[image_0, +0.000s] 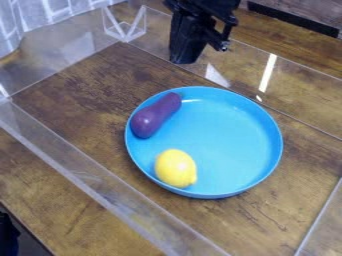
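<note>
My black gripper (187, 50) hangs at the top middle of the view, above and behind a blue plate (234, 150). Its lower end looks closed, with nothing visible held, and its upper part runs out of frame. On the plate lie a purple eggplant (156, 115) toward the left and a yellow oval object (175, 169), lemon-like, toward the front.
Clear plastic walls (94, 205) edge the wooden surface (74, 90) at the left, front and back. The wood left of the plate is bare, as is the area to its right.
</note>
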